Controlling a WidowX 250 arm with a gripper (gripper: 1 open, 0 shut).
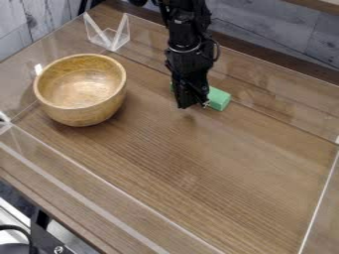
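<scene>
My black gripper (191, 95) hangs over the wooden table (225, 179) at the upper middle of the camera view. A small green block (216, 99) lies at its right side, partly hidden behind the fingers, with more green showing to their left. I cannot make out whether the fingers are open or shut on it.
A large wooden bowl (79, 91) stands on the left. A clear plastic piece (103, 30) sits at the back left, near the table's edge. The front and right of the table are bare.
</scene>
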